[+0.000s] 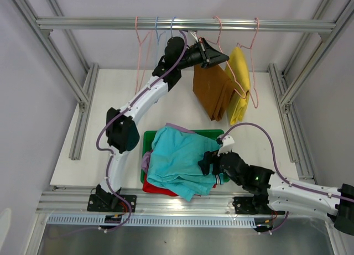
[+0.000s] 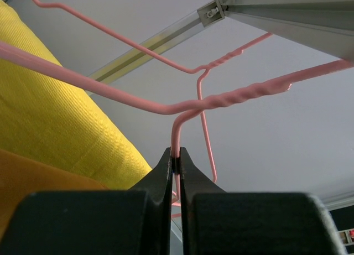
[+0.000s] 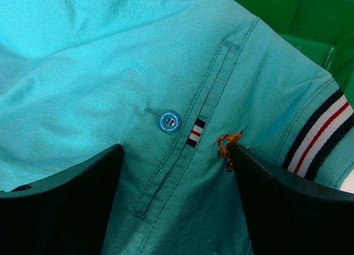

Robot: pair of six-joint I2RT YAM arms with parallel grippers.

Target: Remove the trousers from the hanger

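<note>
Brown trousers point(image 1: 213, 92) and yellow trousers point(image 1: 239, 94) hang on pink hangers below the rail. My left gripper point(image 1: 206, 53) is up by the rail above the brown pair; in the left wrist view its closed fingers point(image 2: 155, 183) grip a pink hanger point(image 2: 138, 103), with brown and yellow cloth beside it. My right gripper point(image 1: 213, 162) is low over a turquoise garment point(image 1: 174, 158) in a green bin point(image 1: 207, 133), fingers apart. The right wrist view shows that garment close up between and under the open fingers, with a button and striped trim.
The metal rail point(image 1: 99, 23) crosses the top, with more pink and blue hangers at left. Red and purple clothes also fill the bin. The white board point(image 1: 94, 161) is bare around the bin.
</note>
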